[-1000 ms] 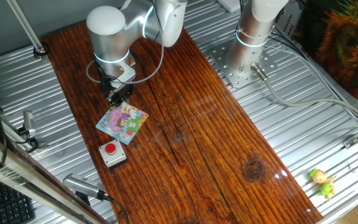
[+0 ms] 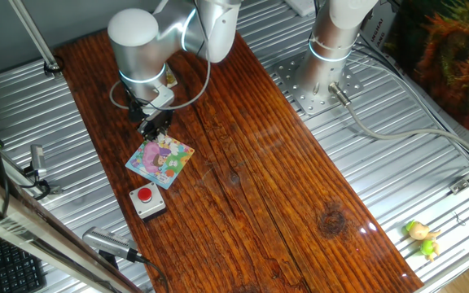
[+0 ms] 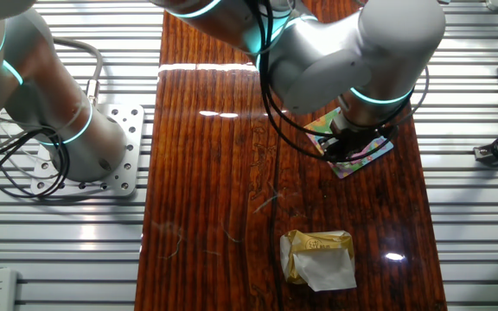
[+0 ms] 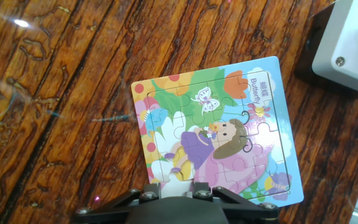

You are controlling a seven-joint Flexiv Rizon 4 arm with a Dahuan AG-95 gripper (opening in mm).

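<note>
A square, colourful butterfly puzzle (image 4: 197, 146) lies flat on the wooden table, its girl figure and interlocking pieces visible in the wrist view. My gripper points down at its lower edge in that view, and its dark fingers (image 4: 149, 194) cover part of the border. A pale patch shows between the fingertips; whether it is a held piece or the puzzle's surface is unclear. In exterior view 1 the gripper (image 2: 158, 133) is just over the far edge of the puzzle (image 2: 159, 161). The arm hides much of the puzzle (image 3: 346, 166) in exterior view 2.
A white box with a red button (image 2: 145, 195) sits close beside the puzzle. A gold-and-white packet (image 3: 318, 259) lies on the table in exterior view 2. Much of the tabletop (image 2: 243, 203) is clear. A small green-and-tan toy (image 2: 423, 238) rests off the table.
The arm and gripper have shifted very slightly to the left in exterior view 1. The puzzle and button box are where they were.
</note>
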